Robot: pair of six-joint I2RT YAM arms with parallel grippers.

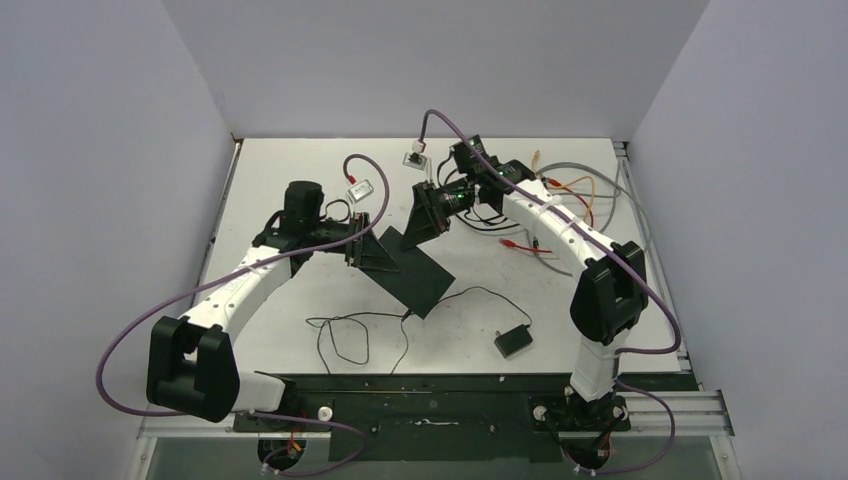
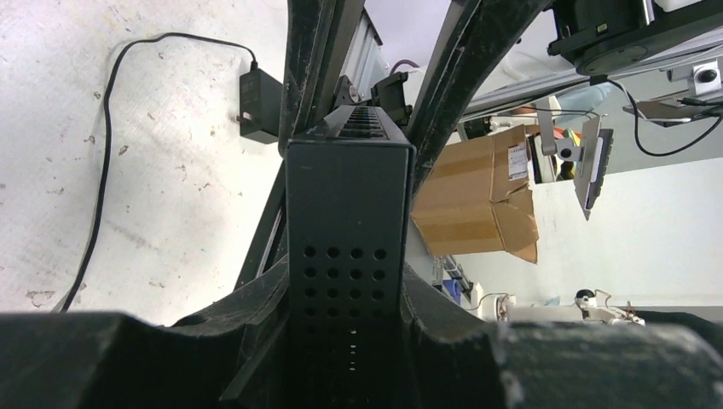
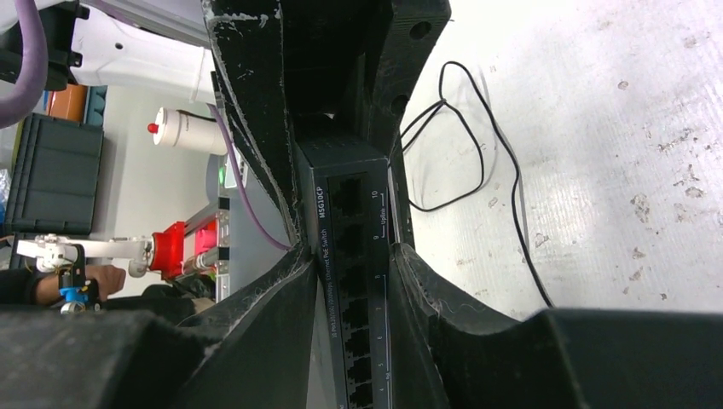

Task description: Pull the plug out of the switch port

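A black network switch is held up over the table at a slant. On its left side, my left gripper is shut on it, the fingers pressing both faces in the left wrist view. The fingers of my right gripper straddle its far corner; whether they grip it or stand slightly apart cannot be told. A row of ports faces the right wrist camera, and no plug shows in the visible ones. From the switch's lower corner a thin black cable runs out; its plug is too small to make out.
A black power adapter lies at the front right of the table on a thin cord. Coiled grey cables and a red-ended cable lie at the back right. The table's back left is clear.
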